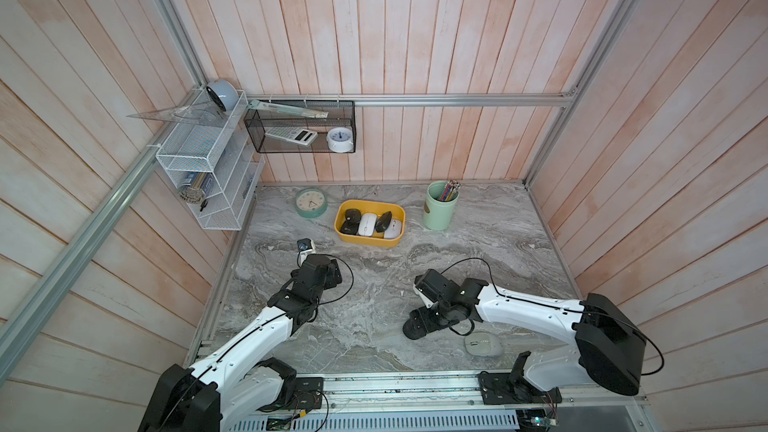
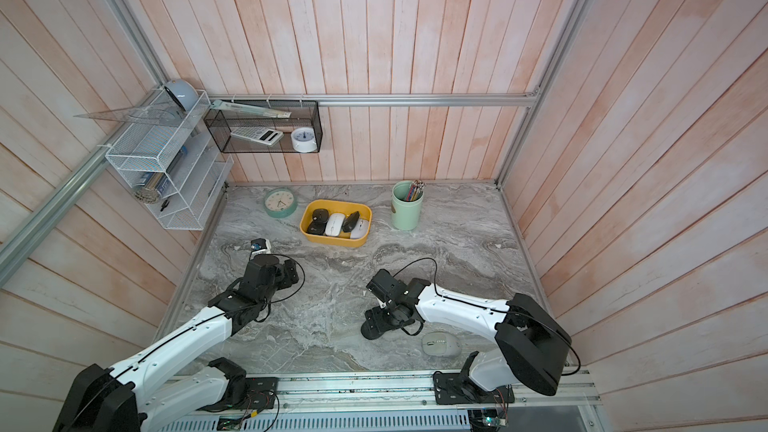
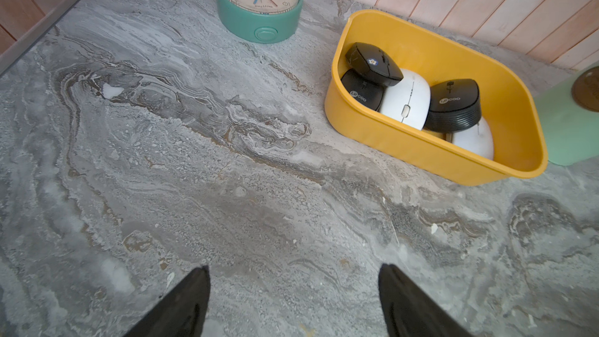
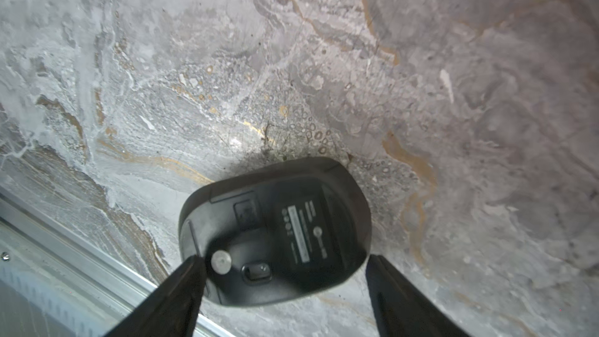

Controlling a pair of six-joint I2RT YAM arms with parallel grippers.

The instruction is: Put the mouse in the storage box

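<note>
A black mouse lies upside down on the marble table near the front edge. My right gripper hangs open at it, fingers either side of its near part; whether they touch cannot be told. A pale grey mouse lies to its right. The yellow storage box at the back holds several black and white mice. My left gripper stands open over bare table in front and left of the box, nothing between its fingers.
A teal clock stands left of the box, a green pen cup to its right. Wire shelves and a black basket hang on the walls. The table's middle is clear.
</note>
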